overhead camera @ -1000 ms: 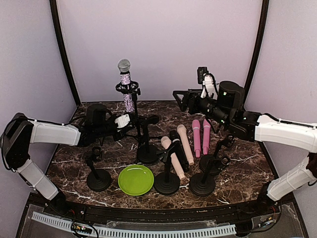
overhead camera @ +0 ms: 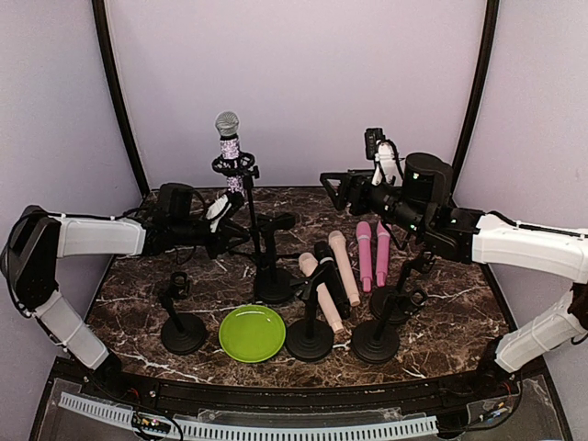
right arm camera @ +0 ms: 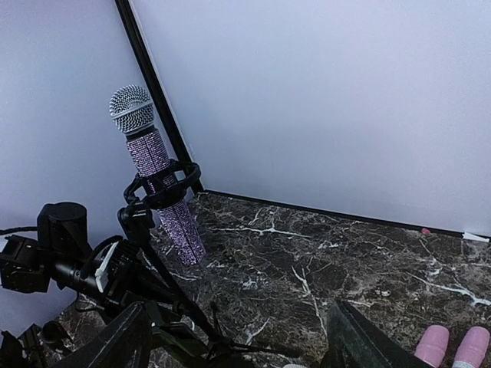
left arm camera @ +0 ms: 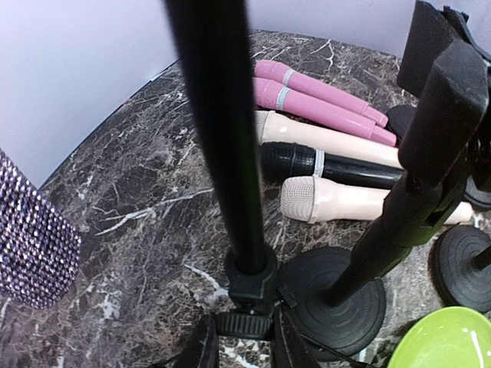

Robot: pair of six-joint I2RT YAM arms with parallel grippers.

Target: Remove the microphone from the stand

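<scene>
A sparkly microphone point(overhead camera: 229, 142) with a silver head sits upright in the ring holder of a tall black stand point(overhead camera: 272, 285); its handle point(left arm camera: 31, 245) shows at the left of the left wrist view. My left gripper is shut on the stand's pole, around a collar low in that view. My right gripper point(overhead camera: 338, 186) hangs in the air right of the microphone, part open with nothing seen between its fingers; in the right wrist view the microphone point(right arm camera: 165, 184) is ahead, up and left.
A green plate point(overhead camera: 252, 333) lies at the front centre. Several loose microphones point(overhead camera: 364, 253) in pink, cream and black lie to the right. More black stands point(overhead camera: 184, 333) stand along the front. The back of the marble table is mostly clear.
My left gripper has risen slightly, and the microphone in its holder has shifted a little to the left. My right gripper is nearly unchanged.
</scene>
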